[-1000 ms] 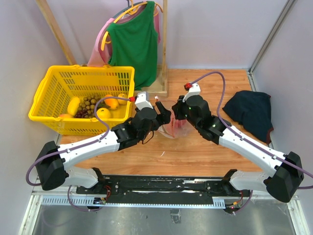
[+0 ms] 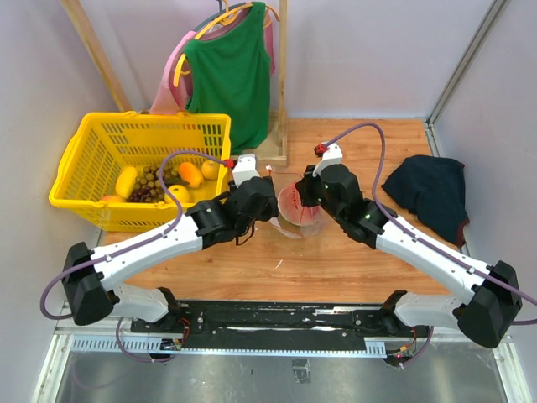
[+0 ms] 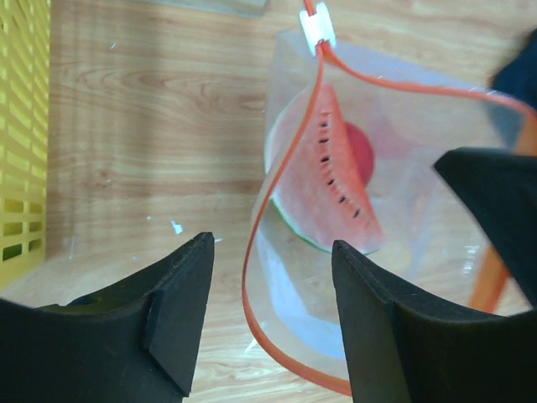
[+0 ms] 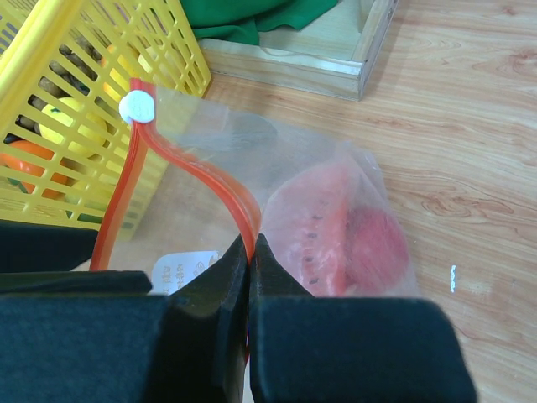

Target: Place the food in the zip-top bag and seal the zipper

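Observation:
A clear bag (image 3: 403, 201) with a red-orange zipper edge (image 3: 312, 109) stands with its mouth spread wide. A white slider (image 3: 317, 30) sits at one corner of the zipper. Inside the bag lie a watermelon slice (image 3: 327, 185) and a round red item (image 3: 361, 153), partly hidden behind it. My left gripper stands part open on the bag's left side, the near zipper edge running between its fingers without being clamped. My right gripper is shut on the bag's zipper edge, the red strip passing between its fingertips.
A yellow basket (image 2: 84, 180) of fruit stands left of the bag. Behind is a wooden rack (image 2: 273, 151) with hanging clothes. Dark folded cloth (image 2: 430, 195) lies at the right; the front tabletop is clear.
My left gripper has drawn back slightly to the left, away from the bag's middle, uncovering more of the watermelon. The right arm looks unmoved.

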